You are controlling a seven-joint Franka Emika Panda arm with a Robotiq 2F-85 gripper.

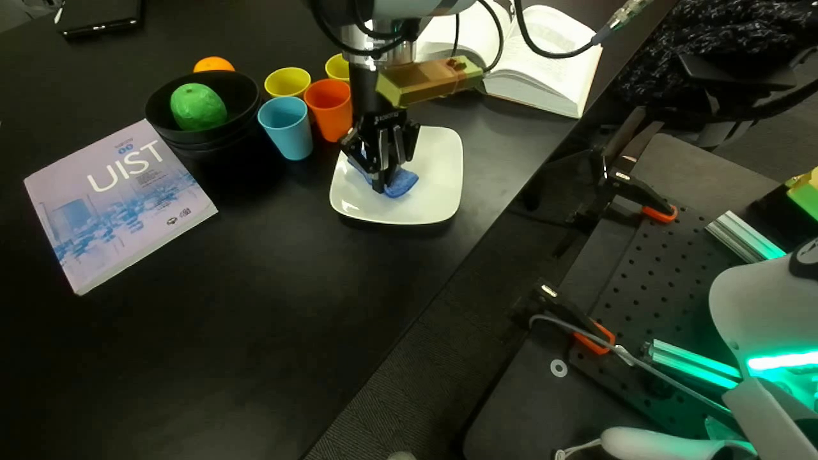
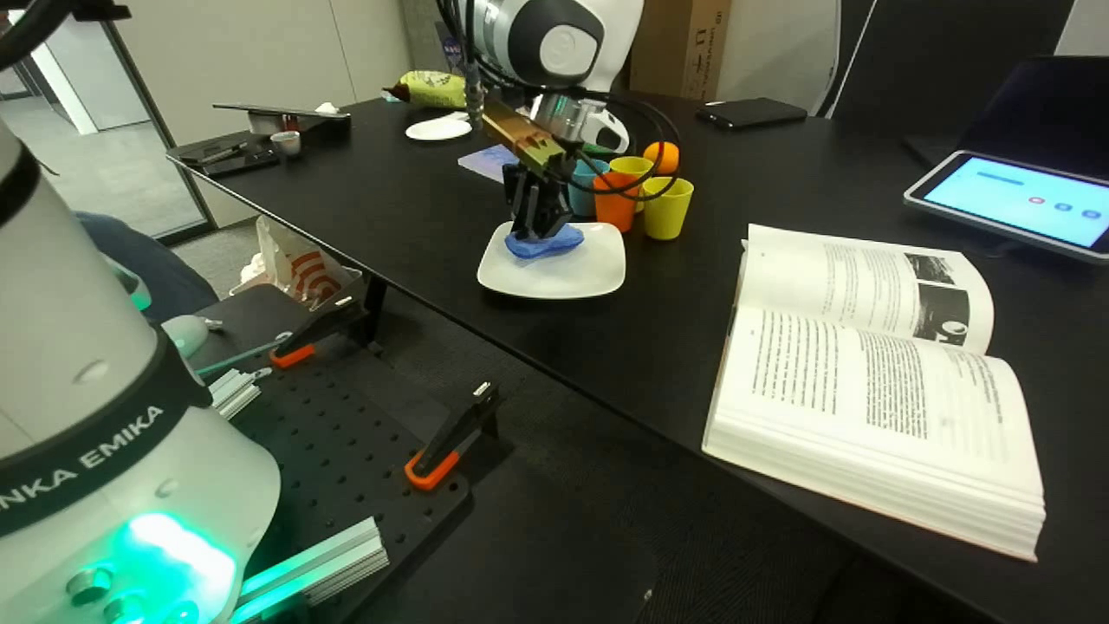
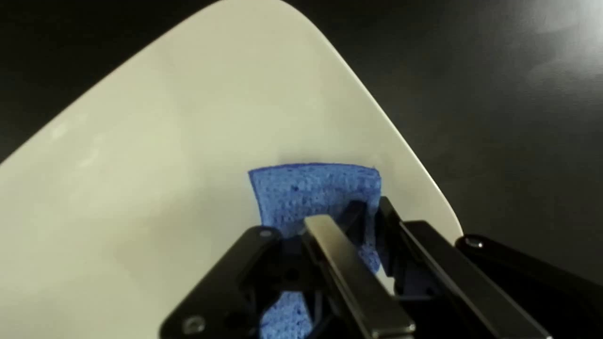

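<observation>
A blue cloth (image 1: 400, 184) lies on the white square plate (image 1: 437, 176). My gripper (image 1: 383, 177) points down over the plate, shut on a fold of the cloth. In the wrist view, part of the blue cloth (image 3: 311, 189) spreads flat ahead of the fingers, near one edge of the white plate (image 3: 169, 113); the gripper covers much of the rest. From the other side, the cloth (image 2: 546, 243) sits toward the back of the plate (image 2: 567, 279), under the gripper (image 2: 538, 227).
Blue (image 1: 285, 129), orange (image 1: 331, 111) and yellow cups (image 1: 287, 81) stand close to the plate. Black bowls (image 1: 165, 126) hold a green fruit (image 1: 198, 107). An open book (image 2: 873, 385) lies near the table edge. Free table lies in front of the UIST book (image 1: 119, 199).
</observation>
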